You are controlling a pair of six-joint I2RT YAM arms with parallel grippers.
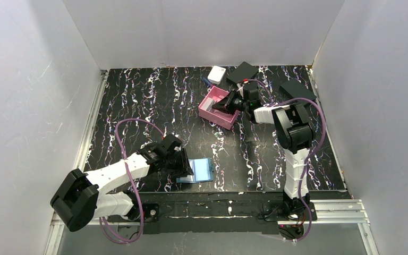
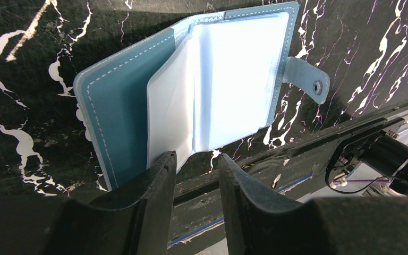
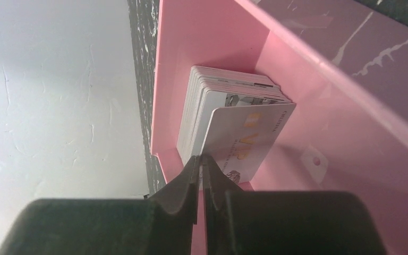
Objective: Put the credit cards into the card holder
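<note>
In the right wrist view, a stack of cards (image 3: 191,114) leans inside the pink box (image 3: 210,34). The silver-grey VIP card (image 3: 249,135) at its front tilts away from the others. My right gripper is nearly closed, with that card's near edge between its fingertips; it reaches down into the box in the top view. The blue card holder (image 2: 122,106) lies spread on the table with clear sleeves (image 2: 239,74). One sleeve page (image 2: 172,101) stands up, its lower corner by one finger of my left gripper, whose fingers are apart.
Behind the box sit a white case (image 1: 217,74) and a dark flat block (image 1: 243,72); another dark block (image 1: 296,91) lies farther right. The holder's snap strap (image 2: 308,79) points outward. Between box and holder the table is bare.
</note>
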